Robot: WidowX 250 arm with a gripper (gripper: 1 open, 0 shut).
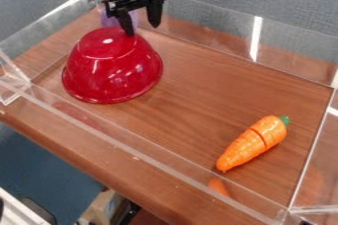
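My black gripper (138,10) hangs at the top centre, just above and behind an upturned red bowl (111,71), its fingers apart with nothing seen between them. Behind it, a purple round object (110,19) is mostly hidden by the gripper. An orange toy carrot (248,145) lies at the right front of the wooden surface.
Clear low walls (256,34) surround the wooden surface (199,96). The middle and back right of the surface are clear. At the lower left, beyond the edge, are a blue floor and some small objects.
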